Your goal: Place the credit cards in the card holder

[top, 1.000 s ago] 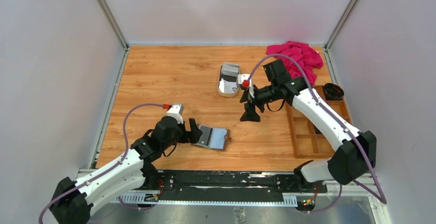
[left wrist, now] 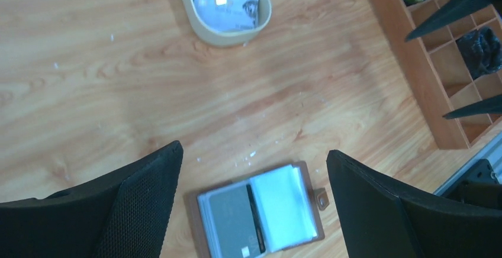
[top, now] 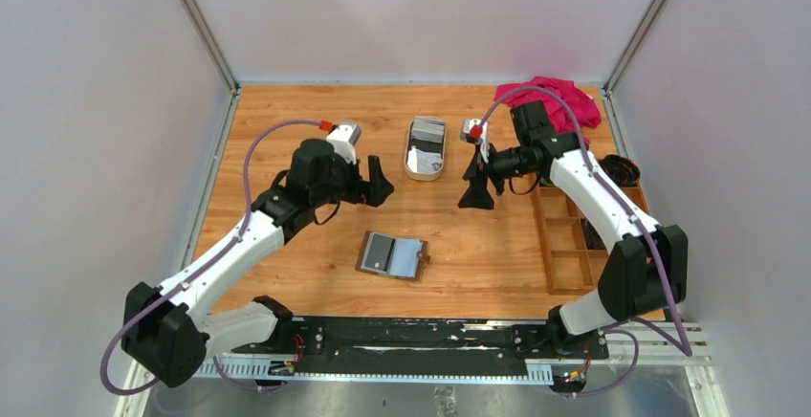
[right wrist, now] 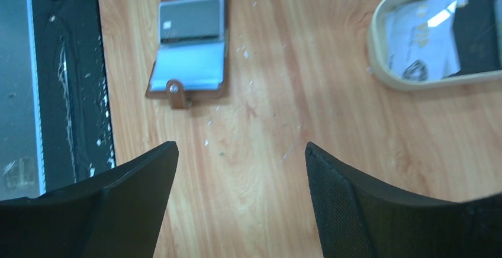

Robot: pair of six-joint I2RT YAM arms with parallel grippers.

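Observation:
The card holder [top: 392, 256], brown with grey and light-blue inserts and a small strap, lies near the front middle; it also shows in both wrist views. A pale tray [top: 412, 169] at the back middle holds cards [right wrist: 419, 36] and dark pieces. My left gripper [top: 375, 174] hovers left of the tray and behind the holder, open with nothing between its fingers; in its own view the holder appears between and beyond the fingertips. My right gripper [top: 474, 188] is right of the tray, also open and empty.
A wooden compartment box [top: 560, 278] with dark items stands on the right, partly under the right arm. A pink cloth [top: 564, 92] lies at the back right. The table's left is clear.
My left gripper has risen and moved toward the back of the table, away from the holder. My right gripper has shifted toward the back and right.

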